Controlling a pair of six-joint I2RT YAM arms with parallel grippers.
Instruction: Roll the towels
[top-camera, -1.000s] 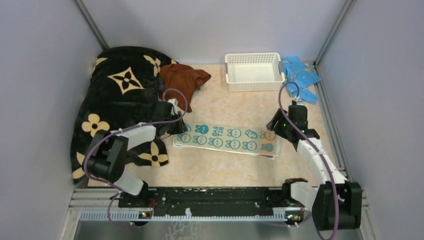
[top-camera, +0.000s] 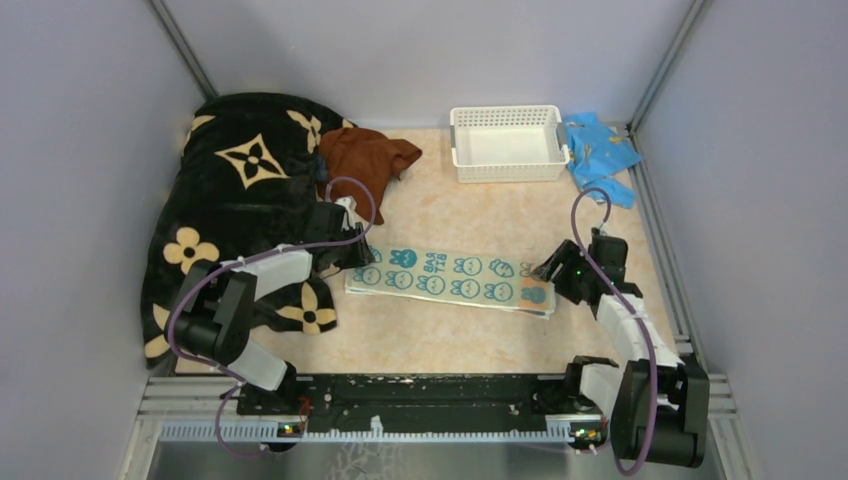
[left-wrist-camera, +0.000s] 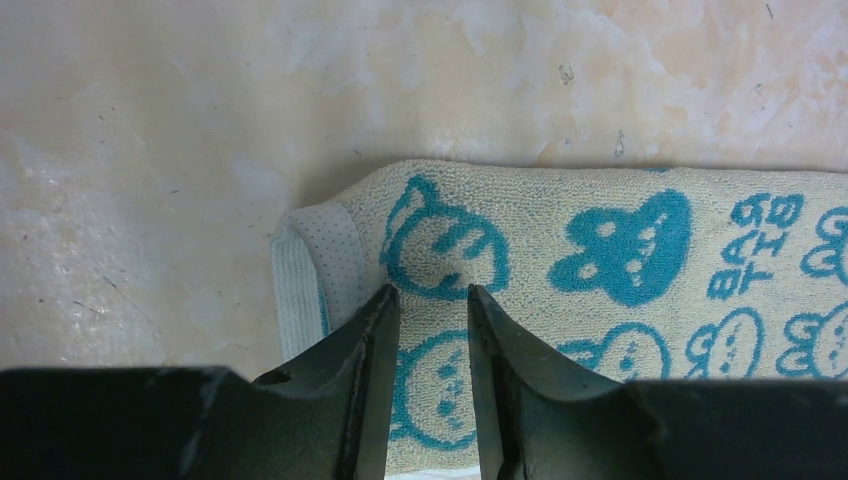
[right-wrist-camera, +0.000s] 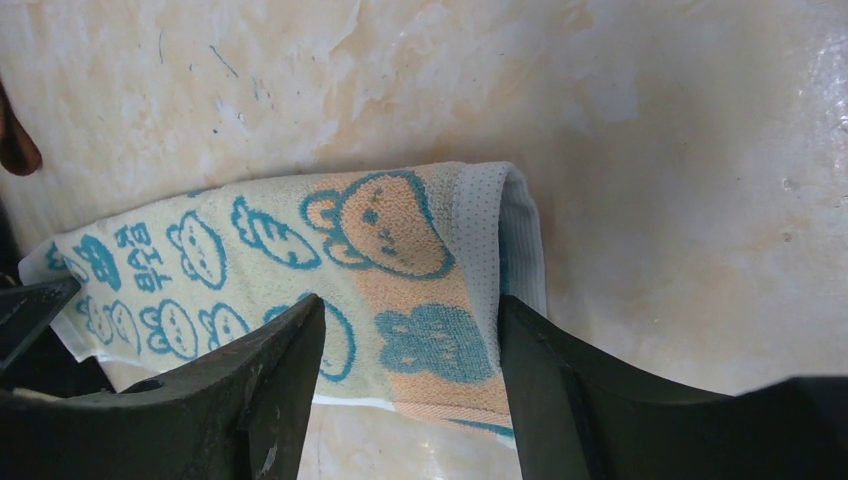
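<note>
A cream towel (top-camera: 450, 280) with teal animal prints and an orange patch lies folded in a long strip across the front middle. My left gripper (top-camera: 358, 258) is at its left end; in the left wrist view its fingers (left-wrist-camera: 370, 360) are parted, over the towel beside a turned-up edge. My right gripper (top-camera: 552, 262) is at the orange right end; in the right wrist view its fingers (right-wrist-camera: 285, 370) stand wide apart, one beside the folded hem (right-wrist-camera: 475, 220).
A white basket (top-camera: 510, 175) stands at the back, with a blue cloth (top-camera: 600, 150) beside it. A brown cloth (top-camera: 365, 160) and black patterned blanket (top-camera: 240, 130) fill the left side. The table in front of the towel is clear.
My right gripper has moved down toward the front, onto the towel's right end. The left arm looks unchanged.
</note>
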